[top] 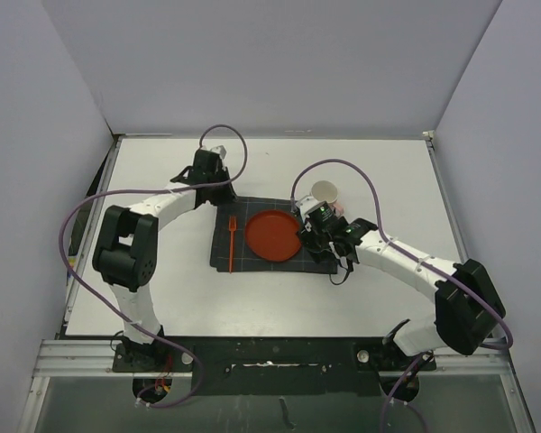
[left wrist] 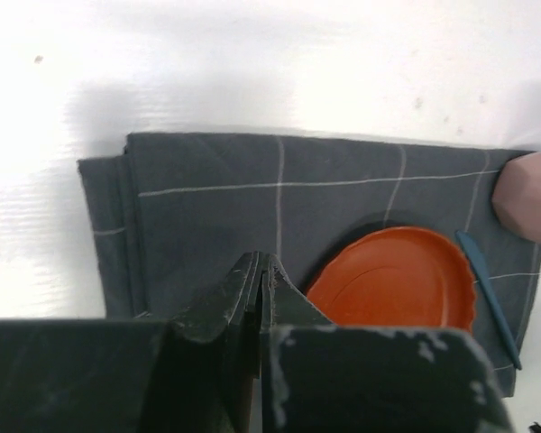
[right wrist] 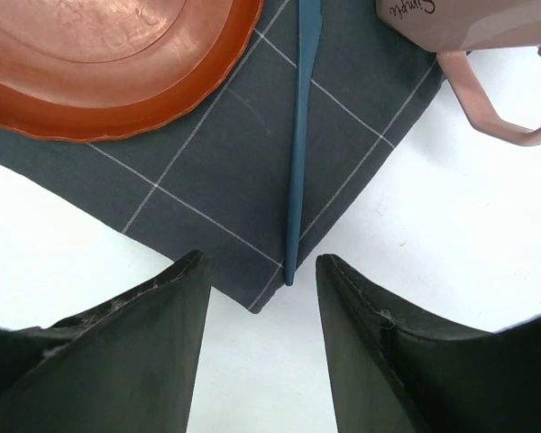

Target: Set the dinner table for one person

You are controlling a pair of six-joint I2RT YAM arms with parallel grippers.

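An orange plate [top: 271, 236] lies on the dark checked mat [top: 253, 264], with an orange fork [top: 232, 245] to its left. A blue knife [right wrist: 298, 153] lies along the plate's right on the mat. A pink mug [right wrist: 460, 23] stands beside it; in the top view it is partly behind the right arm. My left gripper is shut, above the mat's upper left, nothing showing between its fingers. My right gripper is parted over the mat's near right corner, fingers either side of the knife's end from this view, nothing seen held.
The white table is clear around the mat at the back, left and front. Walls border it at the sides and back.
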